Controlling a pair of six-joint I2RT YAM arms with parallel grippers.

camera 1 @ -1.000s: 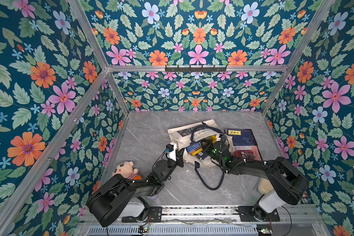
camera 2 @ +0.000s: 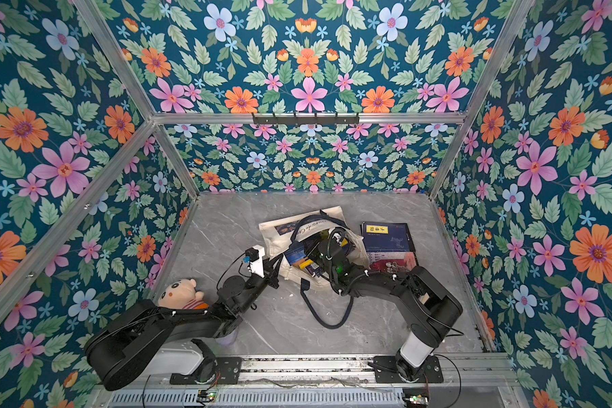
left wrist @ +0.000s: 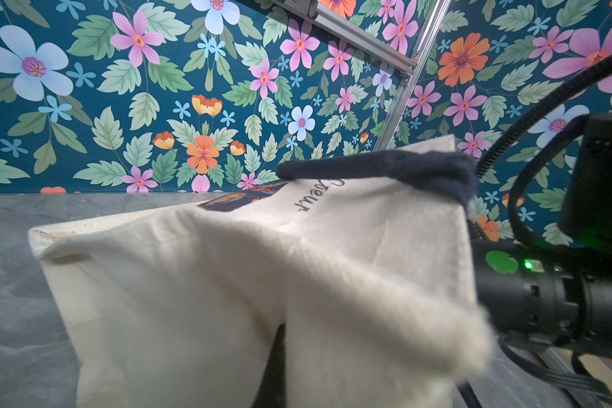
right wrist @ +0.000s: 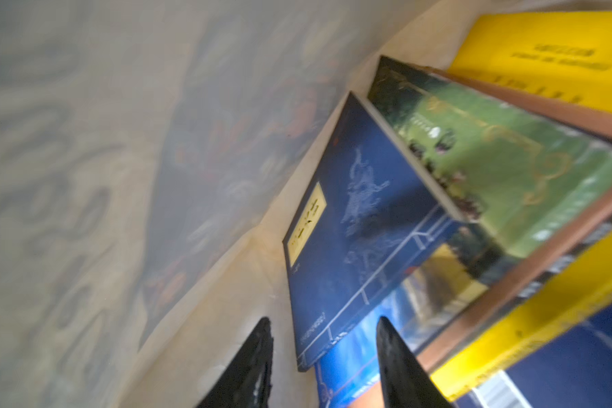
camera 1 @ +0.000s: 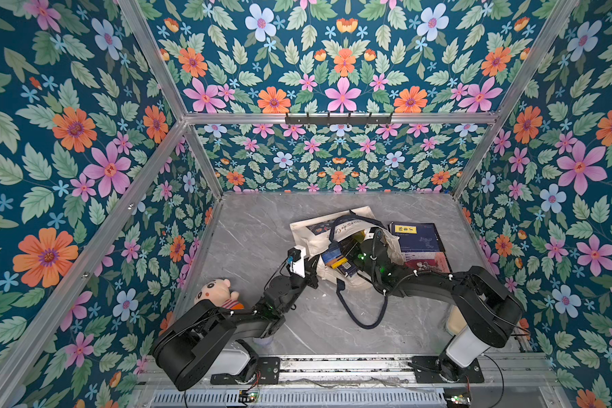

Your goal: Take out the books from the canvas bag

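Observation:
The cream canvas bag (camera 1: 304, 236) stands mid-table with its mouth open. Inside it, the right wrist view shows a dark blue book (right wrist: 360, 224) leaning on a green book (right wrist: 496, 156), with yellow ones (right wrist: 550, 57) beside them. My right gripper is open over these books, its fingertips just short of the blue book's lower end, nothing between them. At the bag's left edge, my left gripper (camera 1: 314, 265) is shut on the canvas; one dark finger (left wrist: 273, 374) shows against the cloth and the other is hidden behind it.
Books, one dark blue (camera 1: 418, 236) and one red and pink (camera 1: 428, 261), lie flat right of the bag. A plush doll (camera 1: 217, 293) sits at the left. A dark strap (camera 1: 360, 323) loops over the table in front; the back left is clear.
The yellow and blue books that showed in the bag mouth about a second ago are still in sight. The right gripper has shifted slightly left; the left arm is still.

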